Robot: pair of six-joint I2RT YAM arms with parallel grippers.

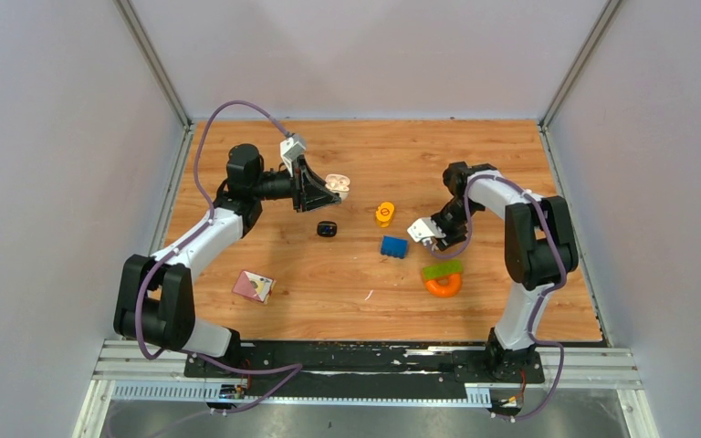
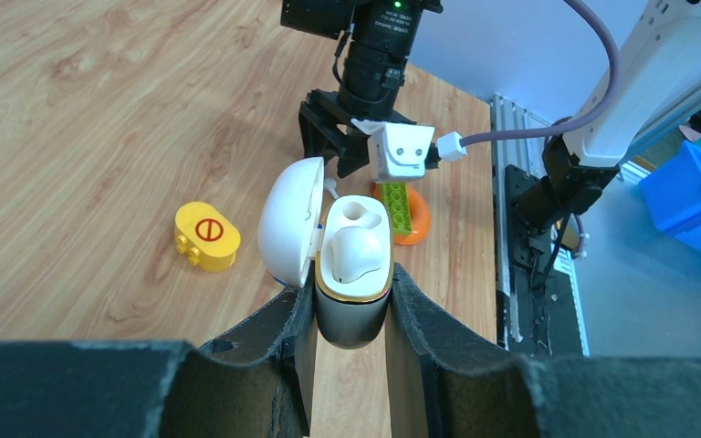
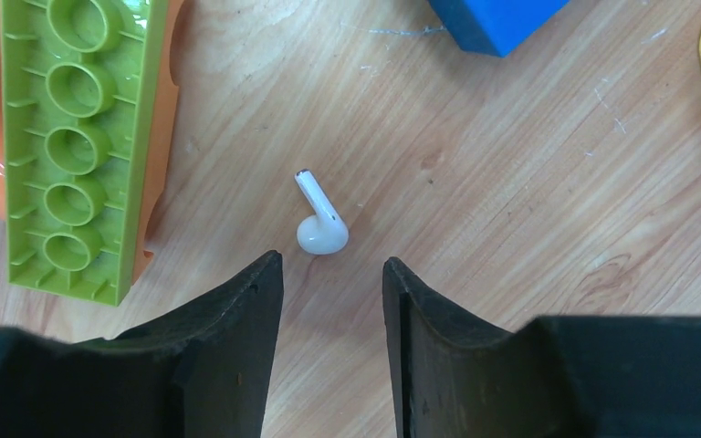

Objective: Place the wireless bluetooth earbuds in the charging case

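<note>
My left gripper [image 1: 319,192] is shut on the white charging case [image 2: 353,274], held upright above the table with its lid [image 2: 290,222] open. A white piece sits in one of the case's wells, and the other well shows empty. In the right wrist view a loose white earbud [image 3: 322,233] lies on the wood, just beyond the fingertips of my right gripper. That gripper is part open with nothing between its fingers, low over the table on the right side.
A green brick [image 1: 442,269] on an orange ring [image 1: 444,286] lies close to the earbud. A blue brick [image 1: 393,246], a yellow piece [image 1: 385,213] and a black object [image 1: 327,229] are mid-table; a pink card [image 1: 254,286] lies front left. The back of the table is clear.
</note>
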